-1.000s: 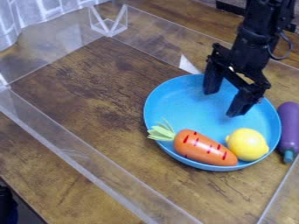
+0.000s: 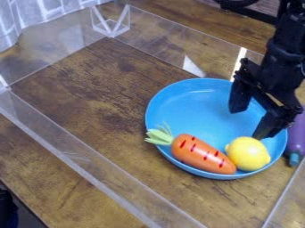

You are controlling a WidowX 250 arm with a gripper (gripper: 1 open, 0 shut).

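Observation:
My black gripper (image 2: 256,107) hangs open over the right side of a blue bowl (image 2: 191,107), its fingers reaching down into it. A toy carrot (image 2: 201,153) with pale green leaves lies at the bowl's lower left. A yellow lemon (image 2: 248,153) sits at the lower right of the bowl, just below the fingers. Nothing shows held between them.
A purple toy (image 2: 295,142) lies right of the bowl at the frame's edge, partly hidden. Clear plastic barriers border the wooden table (image 2: 84,89), whose left part is bare.
The gripper has moved right and toward the camera, lower in the view, closer to the lemon. The carrot and lemon have shifted slightly left in the bowl.

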